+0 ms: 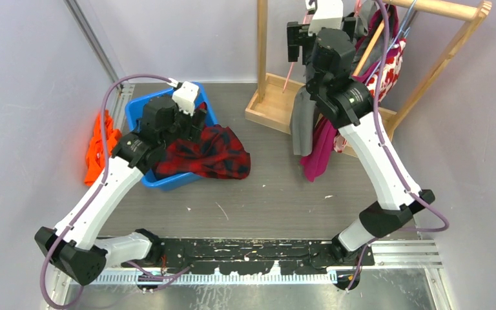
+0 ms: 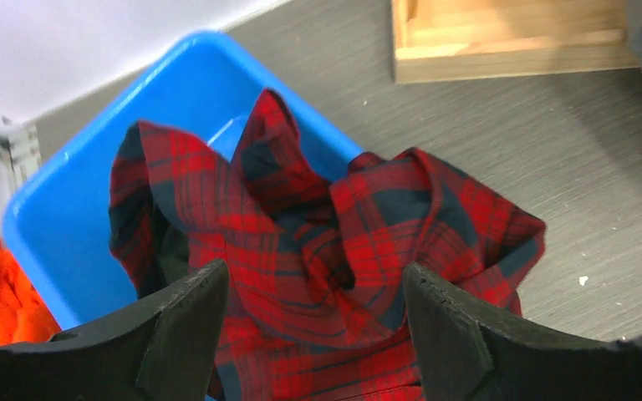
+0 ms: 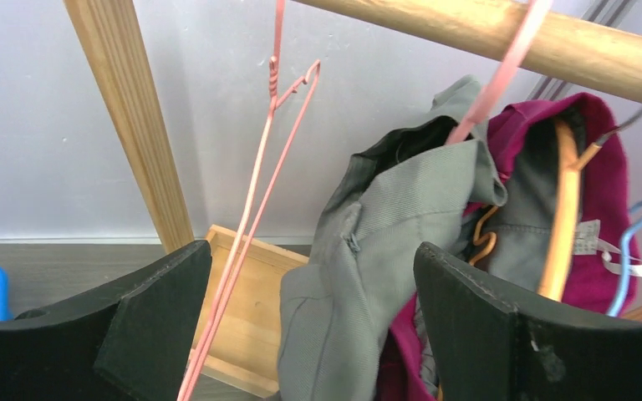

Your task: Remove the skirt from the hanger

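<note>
The red-and-black plaid skirt [image 1: 223, 155] lies crumpled in the blue bin [image 2: 309, 125], part of it draped over the rim. Above it, my left gripper stands open, with the cloth seen beyond its fingers [image 2: 192, 326] and not clamped. At the rack, my right gripper is also open. A pink wire hanger [image 3: 273, 79] without a garment on it runs down past the left finger in the right wrist view. Grey cloth [image 3: 401, 200] shows between and behind the right fingers; nothing appears gripped.
Magenta-lined grey clothing [image 3: 593, 175] hangs on an orange hanger [image 3: 564, 217], beside a red-and-white patterned garment [image 1: 391, 68]. The wooden rack's post [image 1: 262, 45] and rail [image 3: 468, 25] bound the right arm's space. Orange cloth [image 1: 103, 148] lies left of the bin. Middle floor is clear.
</note>
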